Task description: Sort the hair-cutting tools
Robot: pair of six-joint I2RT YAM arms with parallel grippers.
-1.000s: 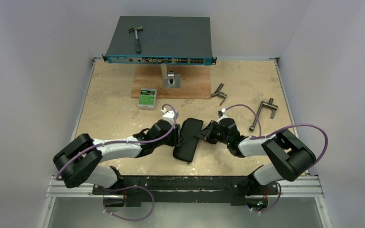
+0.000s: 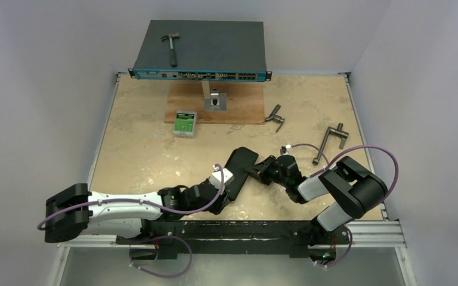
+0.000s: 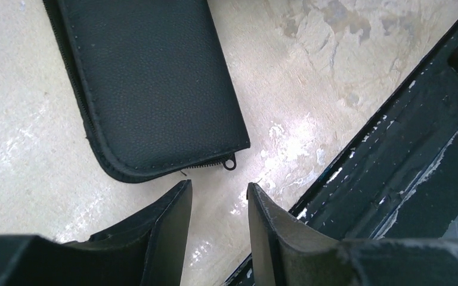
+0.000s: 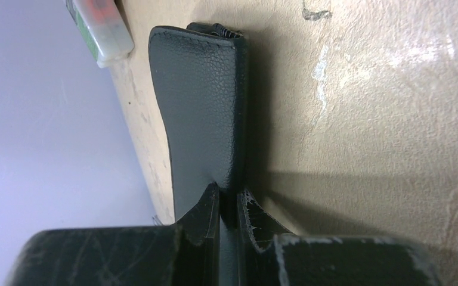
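Note:
A black zippered leather case (image 2: 238, 167) lies on the worktop in front of the wooden board, between the two grippers. In the left wrist view its zip and pull ring show at the corner nearest my left gripper, which is part open with nothing between its fingers, just short of that corner. My right gripper is shut on the case's edge, seen folded and dark in the right wrist view. The case's contents are hidden.
A green-labelled plastic box (image 2: 184, 123) and metal tap-like pieces (image 2: 274, 119) lie behind. A rack unit (image 2: 203, 47) with a hammer (image 2: 172, 53) stands at the back. The left worktop is clear. A dark front edge (image 3: 405, 173) borders the surface.
My left arm has moved toward the front edge, down to the case's near end. The case has shifted slightly, while my right gripper stays on it.

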